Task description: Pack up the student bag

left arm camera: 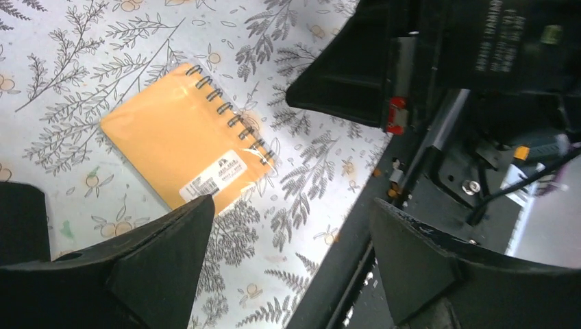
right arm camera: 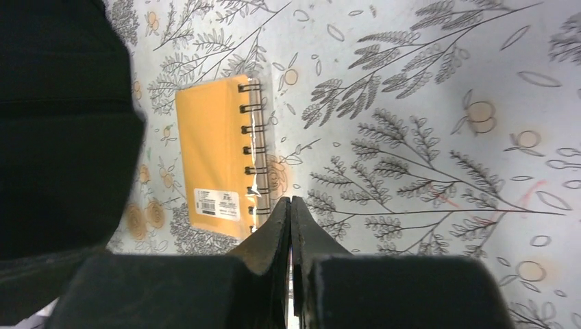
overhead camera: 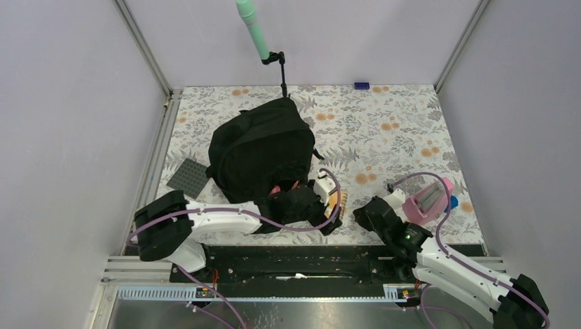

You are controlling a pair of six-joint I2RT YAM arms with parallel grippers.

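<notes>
A spiral notebook with an orange-yellow cover [left arm camera: 181,133] lies flat on the patterned tabletop, its barcode label facing up. Above it hangs my left gripper, fingers partly open and nothing between them; from above [overhead camera: 331,218] it partly hides the notebook [overhead camera: 334,200]. My right gripper is shut just beside the notebook's spiral edge, with nothing visible between its fingertips. In the top view the black bag [overhead camera: 264,147] stands open behind my left arm. A bit of pink [overhead camera: 275,190] and an orange-red item show at its mouth.
At the right, a pink case [overhead camera: 414,211] holding grey items stands beside a blue object [overhead camera: 453,202], behind my right arm. A dark grey mat [overhead camera: 188,177] lies left of the bag. The back-right tabletop is clear except for a small dark blue object near the back edge.
</notes>
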